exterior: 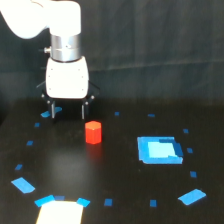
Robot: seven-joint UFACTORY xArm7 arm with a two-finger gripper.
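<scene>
A small red block [93, 132] stands on the dark table, left of the middle. To its right lies a blue square frame [145, 156] with a pale, whitish inside. My gripper [69, 108] hangs at the upper left, behind and to the left of the red block in the view. Its two dark fingers are spread apart with nothing seen between them, and it appears clear of the block.
Blue tape strips mark the table, among them one at the left [23, 185] and another at the right [192, 197]. A pale object [60, 212] is cut off by the bottom edge. Dark table lies bare between block and frame.
</scene>
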